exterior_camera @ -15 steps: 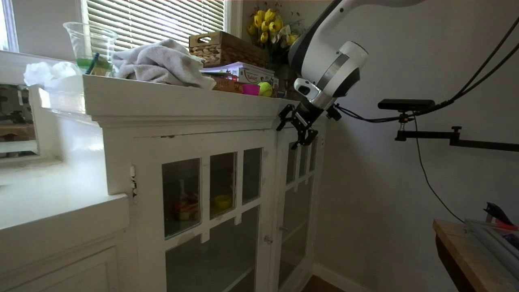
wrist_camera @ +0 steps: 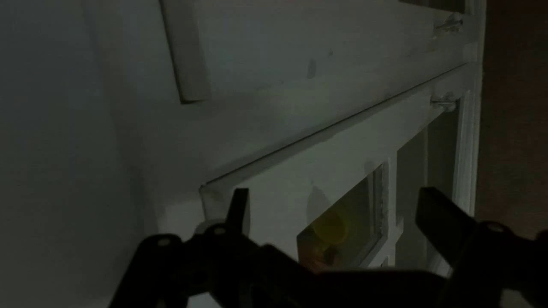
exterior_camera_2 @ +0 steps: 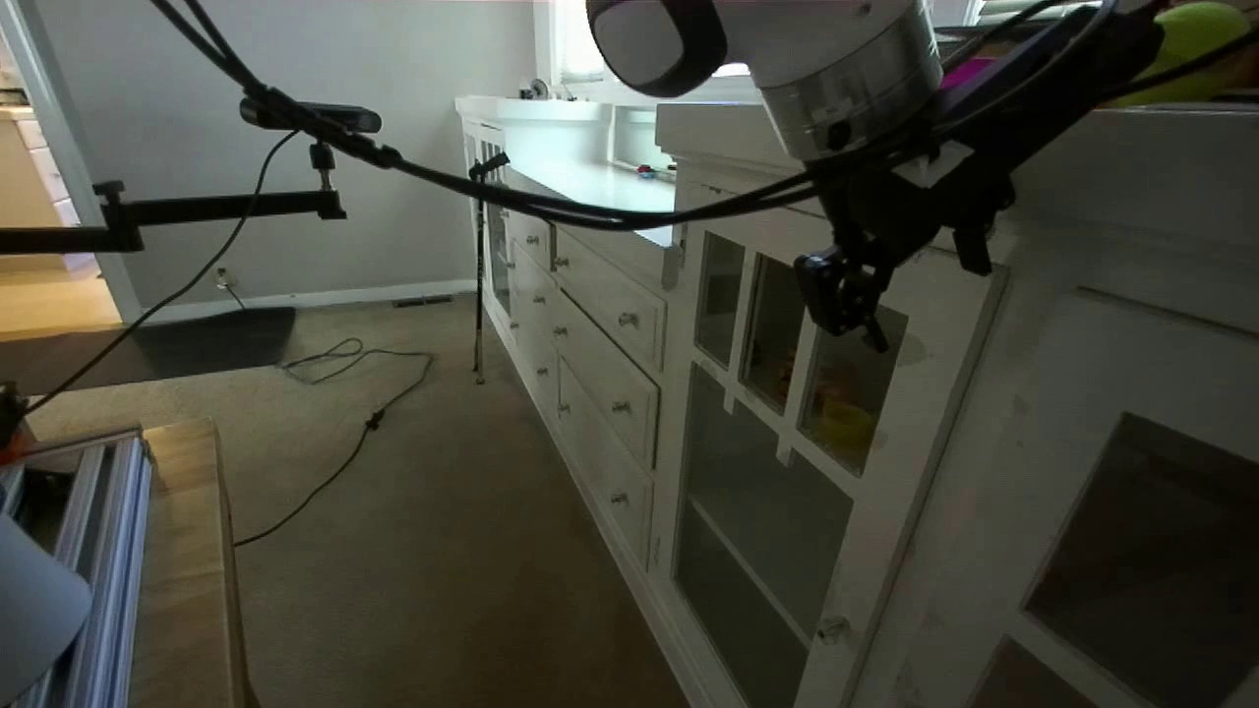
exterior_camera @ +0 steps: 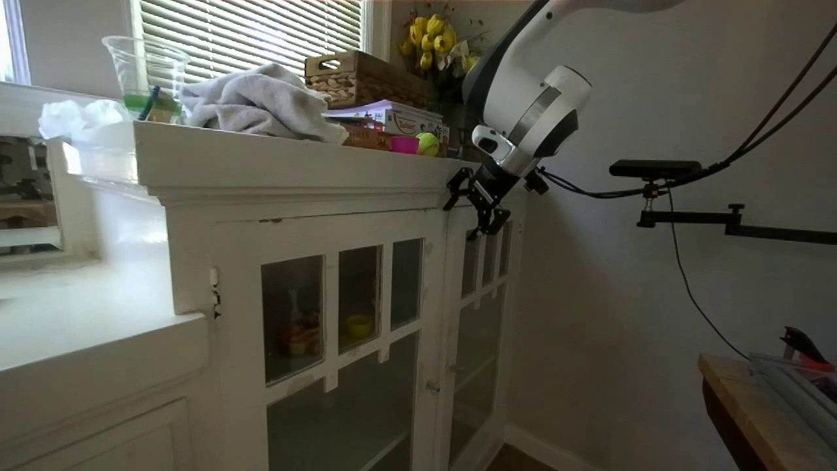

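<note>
My black gripper (exterior_camera: 461, 216) is open in front of the upper part of a white cabinet (exterior_camera: 329, 203), with nothing between its fingers. In the wrist view the two fingers stand wide apart, and the cabinet's left door (wrist_camera: 287, 169) shows beyond them. That door (exterior_camera: 433, 314) is closed and has glass panes and a small knob (exterior_camera: 432, 386). The right door (exterior_camera: 449, 298) is closed beside it, with its own knob (exterior_camera: 452, 369). Behind the glass, a yellow cup (exterior_camera: 360, 326) is visible. I cannot tell whether a fingertip touches the cabinet.
On the cabinet top are a grey towel (exterior_camera: 263, 106), a woven basket (exterior_camera: 369, 78), a pink cup (exterior_camera: 405, 144), a tennis ball (exterior_camera: 427, 144) and yellow flowers (exterior_camera: 433, 35). Cables (exterior_camera_2: 567, 214) hang near the arm. Carpeted floor (exterior_camera_2: 437, 566) lies open before the cabinets.
The arm and gripper have shifted very slightly to the left in exterior view 1. The doors and the things on top look the same.
</note>
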